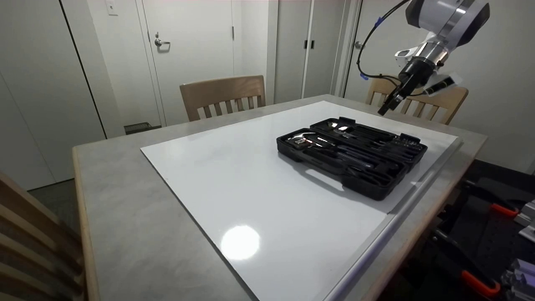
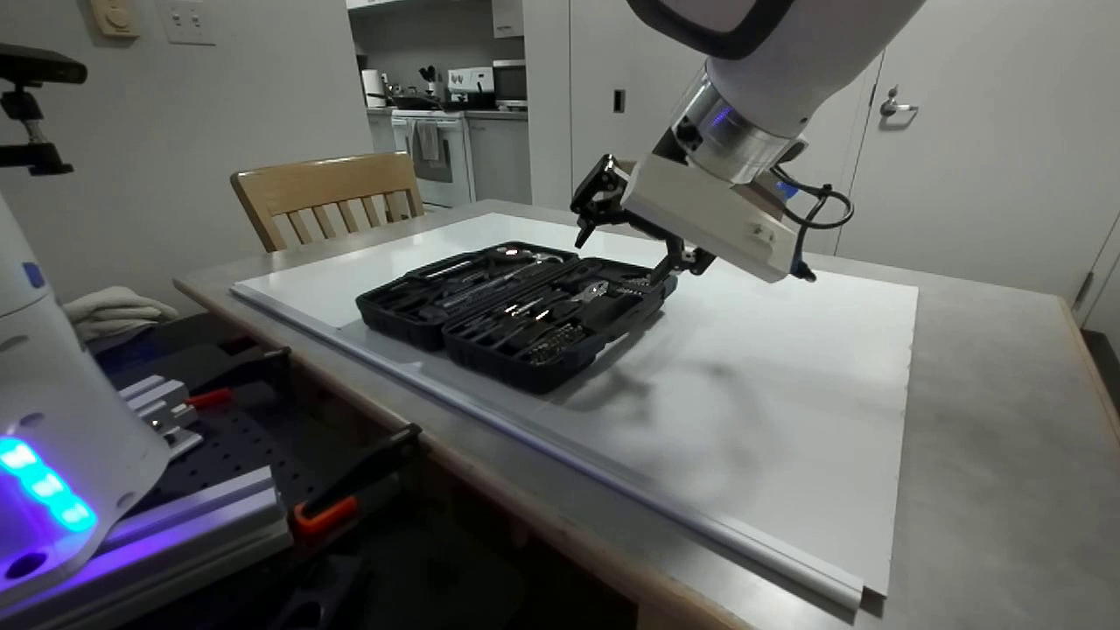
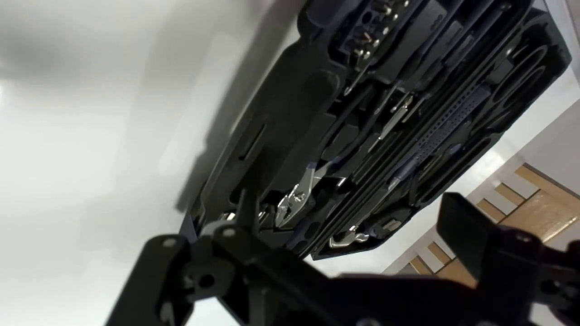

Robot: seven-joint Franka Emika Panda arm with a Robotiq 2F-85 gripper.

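Observation:
A black tool case (image 1: 368,188) lies unfolded flat on the white board, both halves filled with tools. My gripper (image 2: 621,257) hangs above the case's far edge in exterior view 2, fingers wide apart and nothing between them. In the wrist view the gripper has one dark finger (image 3: 248,209) over the case's edge, near silver-jawed pliers (image 3: 296,201). Its other finger (image 3: 459,233) shows out past the case's opposite side. A row of small bits (image 3: 375,27) sits at the top of that view. Exterior view 1 shows the gripper (image 1: 385,109) clear above the case.
The white board (image 1: 225,185) is bare in front of and left of the case. A raised strip (image 2: 525,446) runs along the board's edge on the robot's side. Wooden chairs (image 1: 225,93) stand round the table.

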